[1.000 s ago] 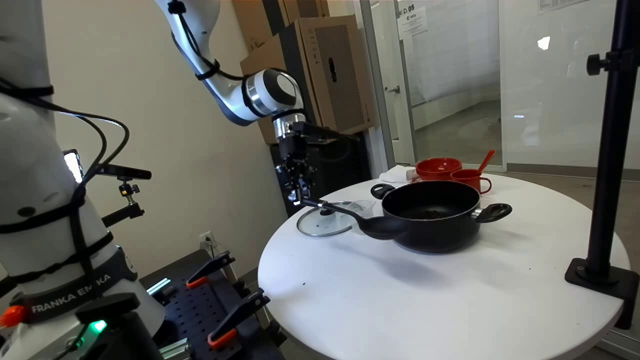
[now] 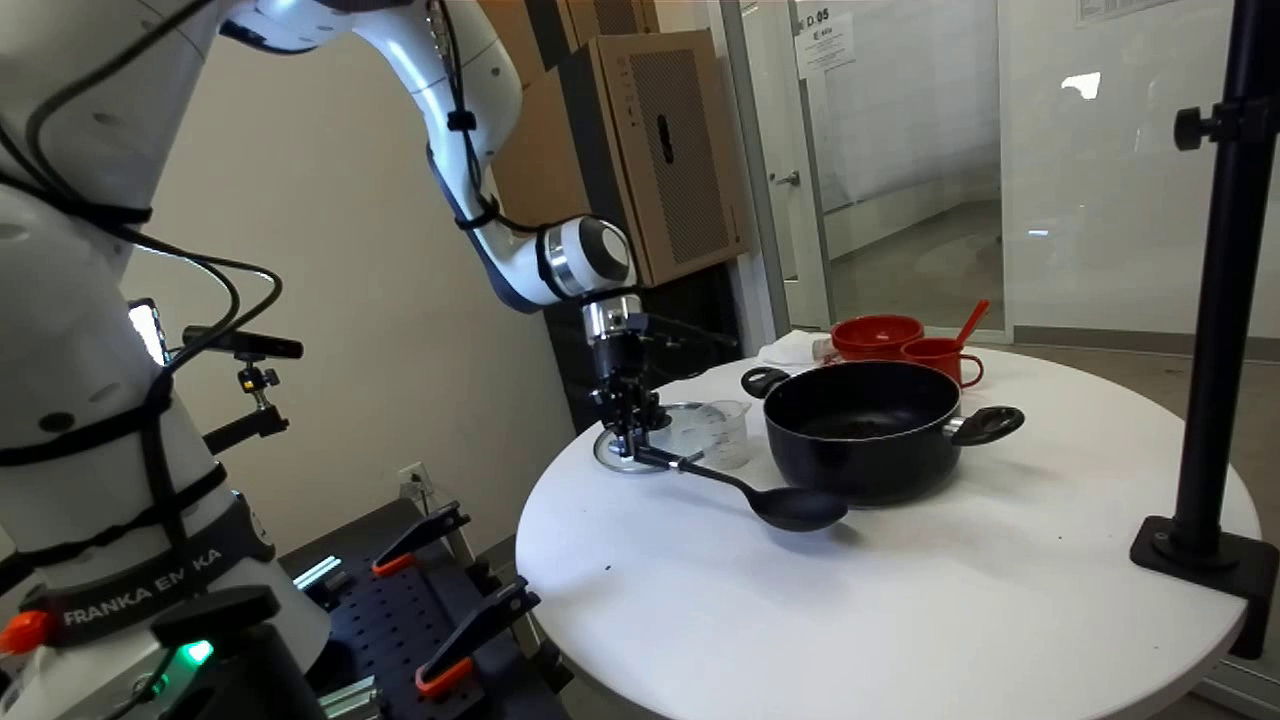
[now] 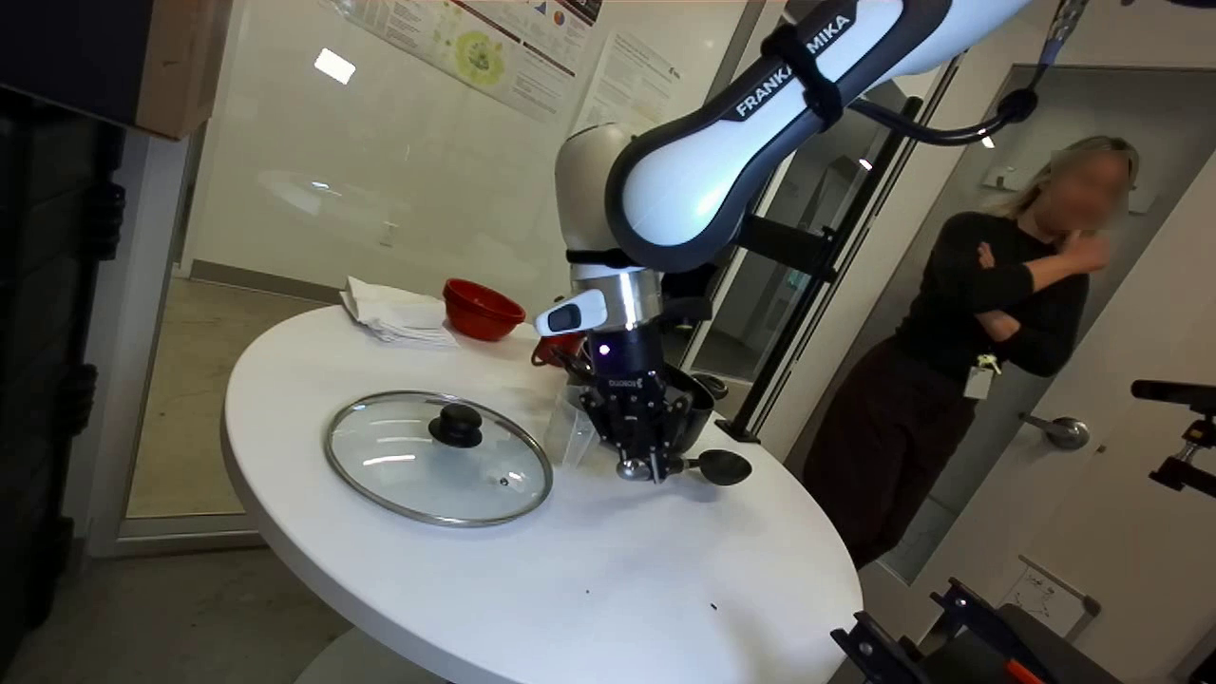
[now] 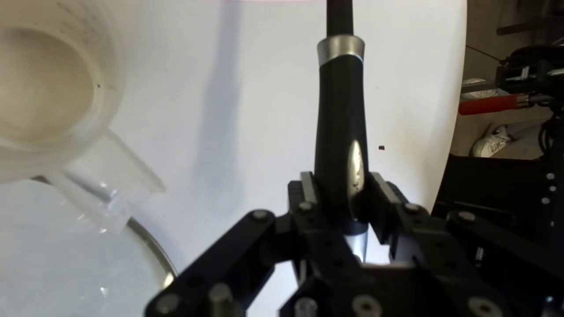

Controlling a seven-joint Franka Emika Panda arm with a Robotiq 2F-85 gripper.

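A black ladle-like spoon (image 2: 797,509) has its dark handle (image 4: 341,116) between the fingers of my gripper, which is shut on it. In exterior view 1 the spoon's bowl hangs low over the table, in front of the black pot (image 2: 861,450); whether it touches the tabletop I cannot tell. The same gripper (image 3: 647,465) hangs beside the clear measuring cup (image 3: 569,428) in exterior view 2. From the wrist, that cup (image 4: 47,95) lies to the left of the handle, apart from it.
A glass lid (image 3: 440,484) with a black knob lies on the white table (image 2: 720,612). Behind the pot are a red bowl (image 2: 877,336), a red mug (image 2: 939,356) and white cloth (image 2: 792,348). The table's front is mostly clear. A black post (image 2: 1212,288) stands at the right edge.
My gripper has come down and to the right in exterior view 1, carrying the spoon lower towards the tabletop. The pot and lid have stayed put.
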